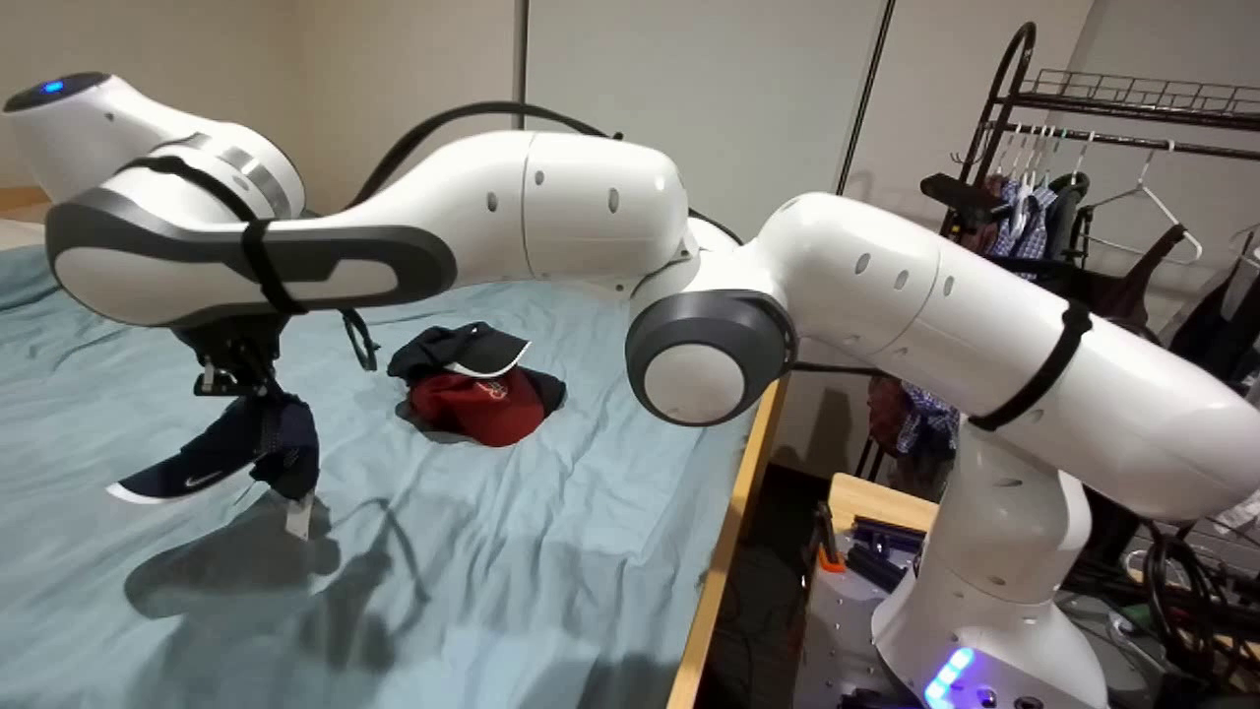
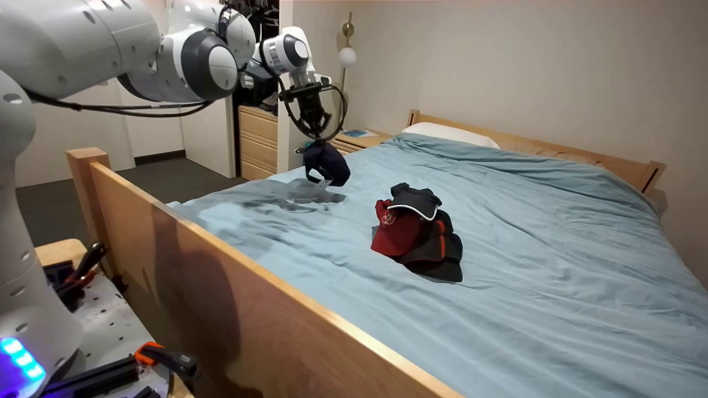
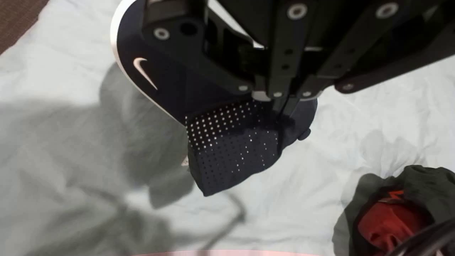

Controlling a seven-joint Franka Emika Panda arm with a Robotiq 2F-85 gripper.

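Note:
A navy cap (image 1: 195, 463) with a white-edged brim and a swoosh hangs above the bed from my gripper. The fingers are shut on the fabric of its crown, with the perforated panel and the button showing in the wrist view. From the second exterior view the same navy cap (image 2: 326, 163) dangles clear of the sheet, its shadow below. A pile of caps lies on the bed: a black cap with a white-edged brim (image 2: 415, 200) on top, a red cap (image 2: 396, 233) beneath it, and dark caps (image 2: 435, 249) beside and under that.
The blue sheet (image 2: 531, 278) is wrinkled and bare around the pile. A wooden footboard (image 2: 219, 245) stands between the arm's base and the mattress. The headboard (image 2: 584, 162) and a pillow (image 2: 451, 132) lie at the far end.

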